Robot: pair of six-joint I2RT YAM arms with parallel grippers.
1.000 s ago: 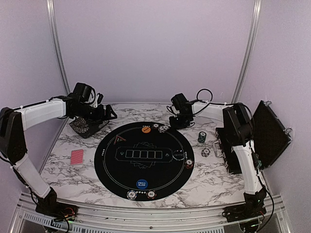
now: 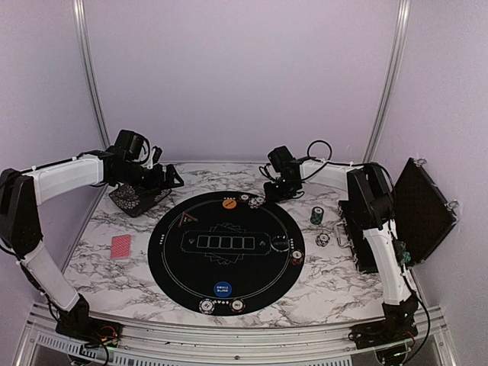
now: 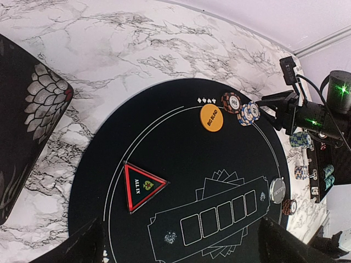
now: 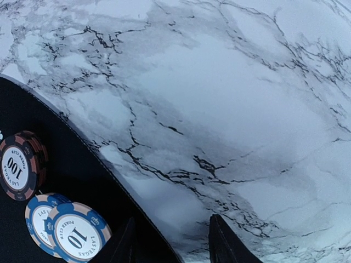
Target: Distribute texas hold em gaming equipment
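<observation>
A black round poker mat covers the middle of the table. At its back edge lie an orange big blind disc, a brown-black 100 stack and blue-white 10 chips leaning over each other. My right gripper hovers by the mat's edge, right of those chips, its fingers apart and empty. Over the back left, my left gripper stands open and holds nothing. The mat also carries the triangular all-in marker, the blue small blind disc, a clear dealer disc and chip stacks at front and right.
Right of the mat stand a green chip stack and a grey-white one. Behind my right arm is an open black case with its lid raised. A red card deck and a dark patterned piece occupy the left.
My right arm has shifted very slightly to the left. The left arm, chips and discs stay where they were.
</observation>
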